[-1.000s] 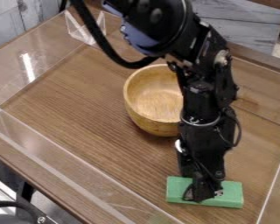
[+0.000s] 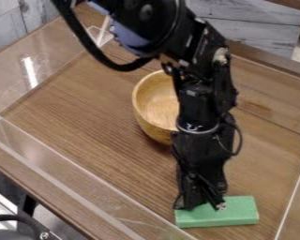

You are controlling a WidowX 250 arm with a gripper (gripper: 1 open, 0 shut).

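My black gripper (image 2: 198, 197) points down just above a flat green block (image 2: 231, 214) at the front right of the wooden table, its tips at the block's upper left part. The fingers look narrow, but whether anything is between them is too dark to tell. A yellow wooden bowl (image 2: 153, 106) stands behind the gripper, partly hidden by the arm.
The wooden table (image 2: 78, 122) is clear to the left of the bowl. Clear raised edges run along the left, front and right. A grey plank backdrop (image 2: 253, 28) stands at the back.
My gripper has shifted left and a little up from over the middle of the green block. The block has moved slightly left. The bowl stays in place.
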